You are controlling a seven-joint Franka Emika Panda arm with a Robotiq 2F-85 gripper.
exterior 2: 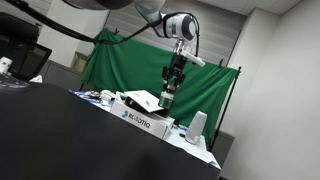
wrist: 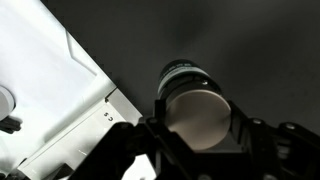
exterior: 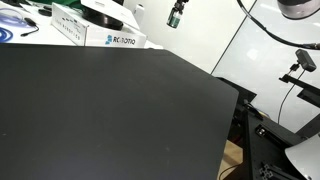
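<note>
A small bottle [wrist: 198, 119] with a tan, round cap faces the camera in the wrist view, and my gripper is shut on it. Its body looks dark green and partly clear. In exterior view 1 the green bottle [exterior: 175, 17] hangs in the air at the top, above the black table [exterior: 110, 105], near its far edge. Exterior view 2 shows my gripper [exterior 2: 173, 77] pointing down with the bottle [exterior 2: 167, 98] below it, in line with the white box. Its exact depth against that box is hard to tell.
A white ROBOTIQ box [exterior: 122, 40] with a dark round item [exterior: 105, 13] on it stands behind the table. Blue cables [exterior: 14, 24] lie at the far left. The black tabletop is bare.
</note>
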